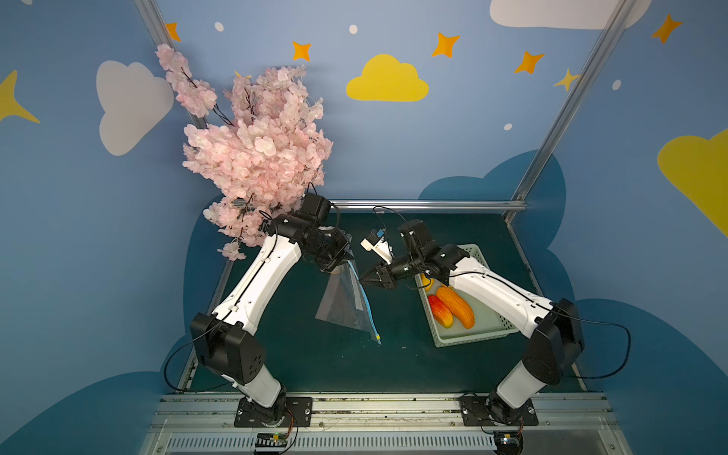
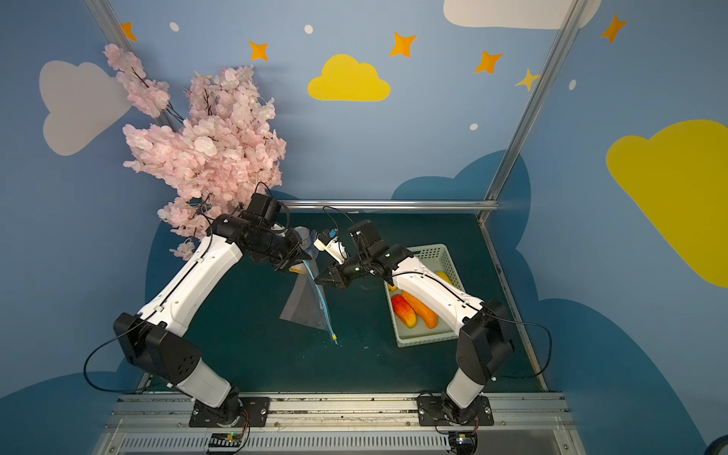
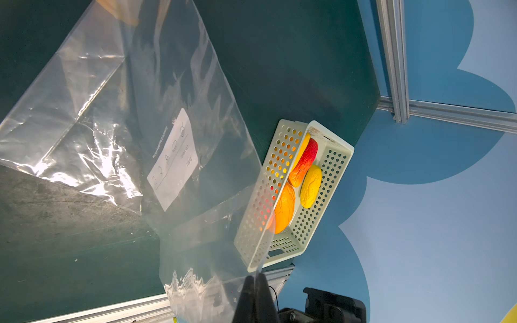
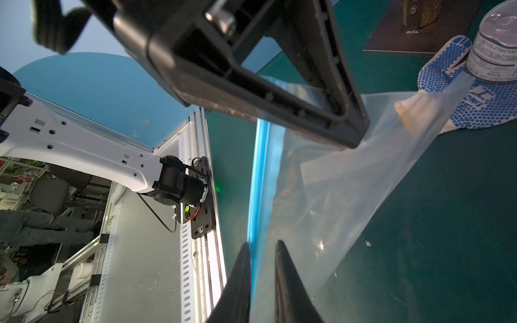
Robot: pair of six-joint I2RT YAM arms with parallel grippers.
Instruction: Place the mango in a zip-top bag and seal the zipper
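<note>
A clear zip top bag [image 1: 342,303] hangs from my left gripper, which is shut on its thin upper edge. The bag's blue zipper strip [image 4: 260,172] runs downward to a small yellow end piece [image 1: 378,338]. My right gripper stands part open beside the strip; in its wrist view the strip passes at the left finger [image 4: 239,277]. A yellowish thing [image 4: 413,113] shows through the plastic; whether it is inside or behind the bag I cannot tell. A red-and-yellow, mango-like fruit [image 1: 440,311] lies in the basket.
The pale green basket [image 1: 447,342] at right also holds a long orange fruit [image 1: 457,307] and other yellow fruit. A can [image 4: 498,48] stands on a blue-white glove [image 4: 479,99]. Pink blossoms [image 1: 258,144] fill the back left. The front table is clear.
</note>
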